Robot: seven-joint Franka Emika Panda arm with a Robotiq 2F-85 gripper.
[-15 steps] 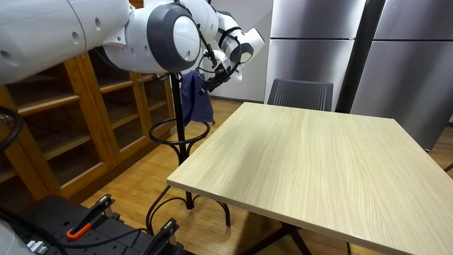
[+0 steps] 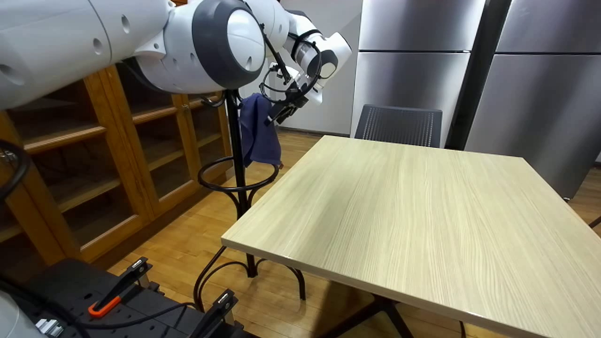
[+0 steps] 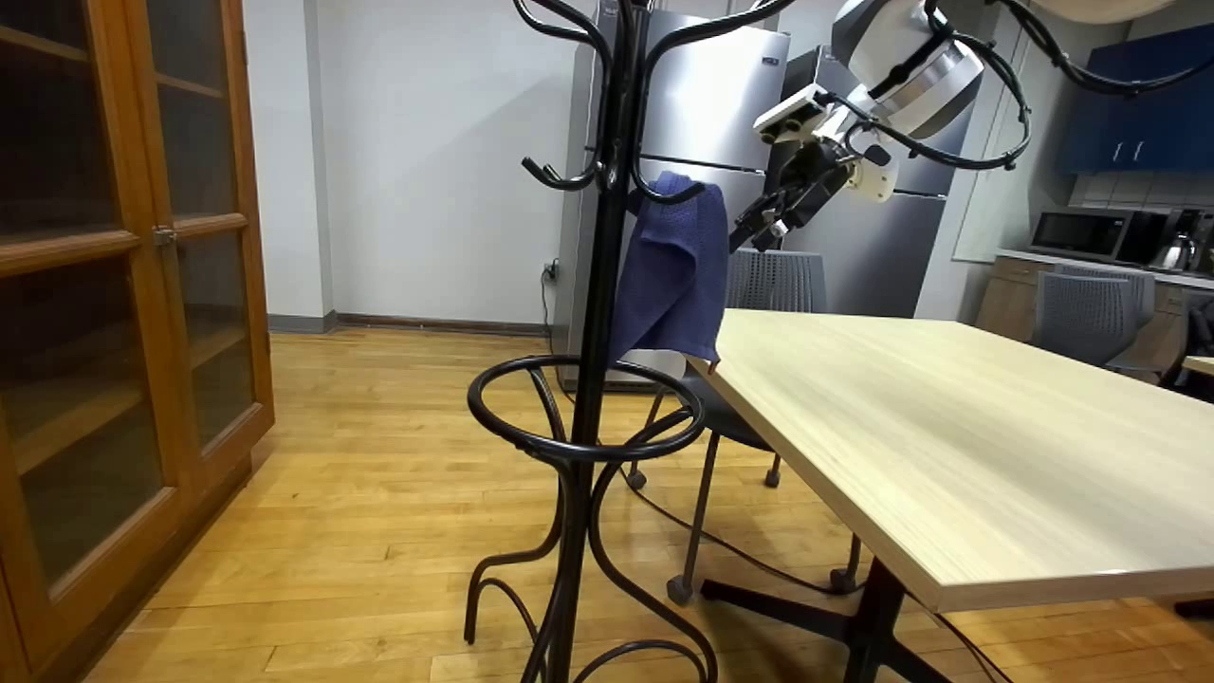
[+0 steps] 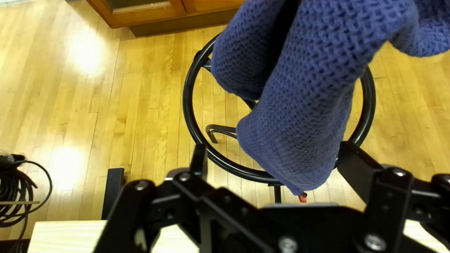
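A dark blue knitted towel [image 3: 673, 267] hangs from a hook of the black coat rack [image 3: 603, 285], its lower corner drooping. My gripper [image 3: 753, 235] is beside the towel on the table side, tilted down toward it. In the wrist view the towel [image 4: 301, 114] fills the upper right, and its lower tip reaches down into the span of my open gripper. The left finger [image 4: 199, 162] and right finger [image 4: 358, 168] stand wide apart. Whether either finger touches the cloth, I cannot tell. The towel's top is out of the wrist view.
A bare wooden table [image 2: 428, 208] stands beside the rack, its edge close under my gripper. The rack's black ring [image 4: 190, 105] lies below the towel. Wooden cabinets [image 2: 112, 146] line the left, and a dark chair [image 2: 400, 125] stands behind the table.
The towel's lower corner has swung slightly left in the first exterior view. My arm and gripper have shifted only a little, and the table looks the same.
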